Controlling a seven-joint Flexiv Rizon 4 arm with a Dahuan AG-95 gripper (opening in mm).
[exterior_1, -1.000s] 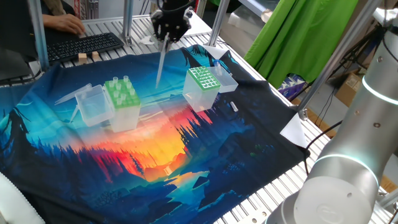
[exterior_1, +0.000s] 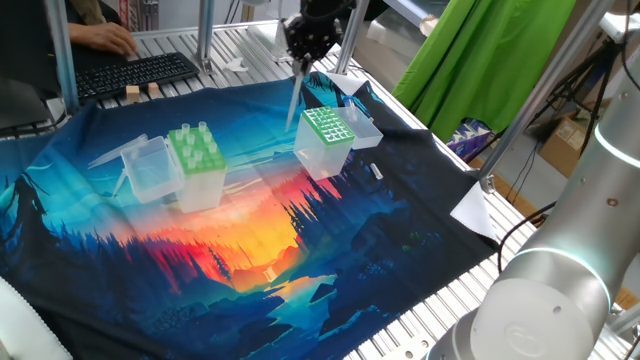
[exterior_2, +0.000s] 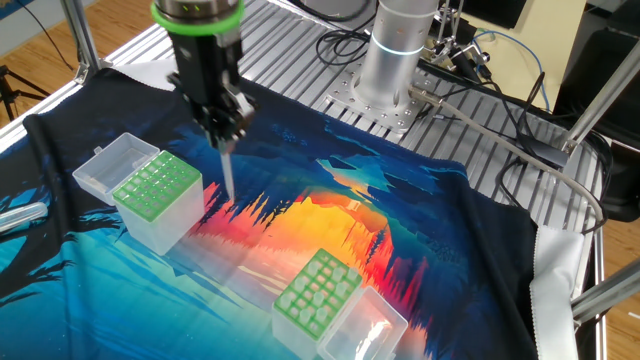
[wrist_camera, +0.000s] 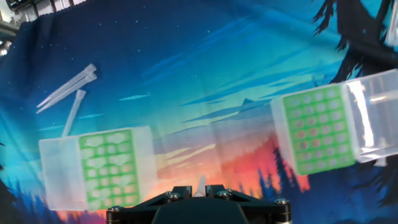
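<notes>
My gripper (exterior_1: 300, 68) is shut on a long clear pipette tip (exterior_1: 295, 105), which hangs point down above the cloth. In exterior view 2 the tip (exterior_2: 228, 175) hangs beside a box with a green grid top (exterior_2: 160, 187), apart from it. That box (exterior_1: 322, 155) is at the right in exterior view 1, and no tips stand up from its grid. The other green-topped box (exterior_1: 203, 185), at the left, has several tips (exterior_1: 202, 132) standing in it. In the wrist view the lower, pointed part of the held tip (wrist_camera: 201, 182) shows beyond the fingers.
Both boxes have open clear lids (exterior_1: 152, 168) (exterior_1: 362, 128). Loose tips (wrist_camera: 67, 87) lie on the printed cloth (wrist_camera: 205, 62) near the tip-filled box. A small clear piece (exterior_1: 376, 171) lies near the other box. A person's hand (exterior_1: 105, 38) rests at a keyboard (exterior_1: 140, 72).
In exterior view 1 my gripper and its tip have moved steadily to the right, toward the box without standing tips. Both boxes have stayed in place.
</notes>
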